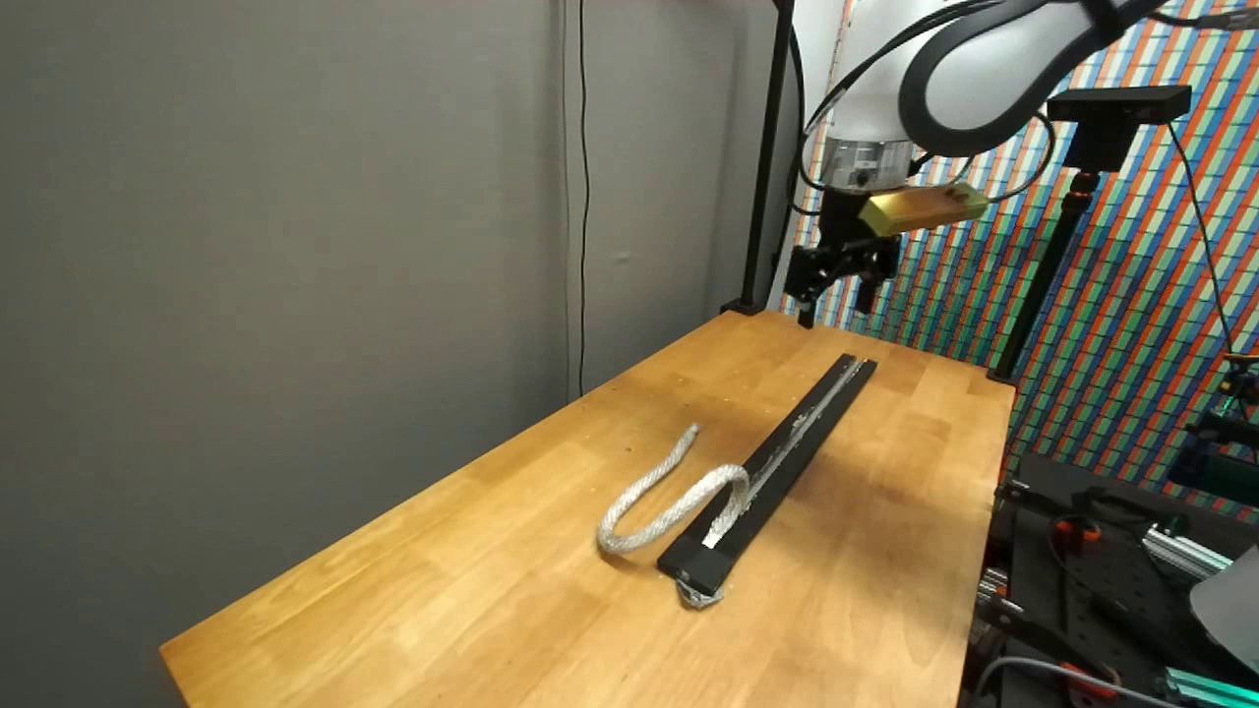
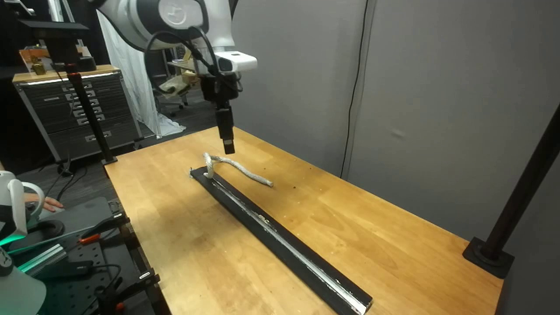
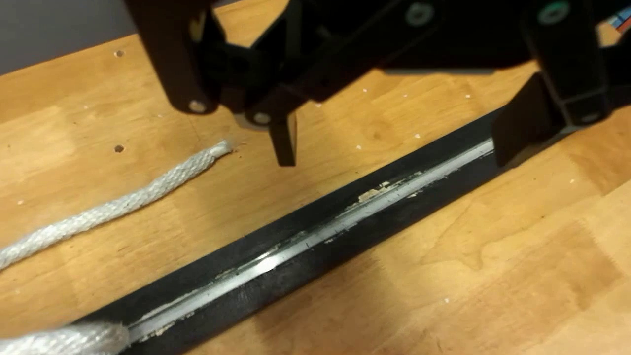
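Observation:
A white braided rope (image 1: 674, 527) lies looped on the table. One end is at the near end of a long black bar (image 1: 814, 439), which has a pale groove (image 2: 294, 251) along its middle. The rope's other end (image 3: 217, 150) rests loose on the wood beside the bar. My gripper (image 1: 837, 307) hangs above the table, high over the bar's middle stretch. In the wrist view the gripper is open, its fingers wide apart and nothing between them. It touches neither rope nor bar.
The wooden table (image 1: 472, 566) is clear around the bar and rope. A grey wall (image 2: 446, 105) runs along one long side. Black camera posts (image 2: 504, 204) stand at the table's edges. Beyond the other long side sits a dark bench with tools (image 1: 1098, 578).

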